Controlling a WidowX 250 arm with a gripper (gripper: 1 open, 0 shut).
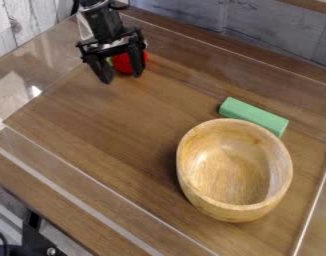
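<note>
My black gripper [112,58] is low at the upper left of the table, in front of a red round object [134,57], which it largely covers. I cannot tell whether its fingers are open or shut. A green block [254,117] lies at the right, and a large pale wooden bowl [233,170] stands at the lower right.
The wooden table [99,150] is otherwise clear across its middle and left. A grey wall [259,35] runs along the back, and a pale area of glare is at the left edge.
</note>
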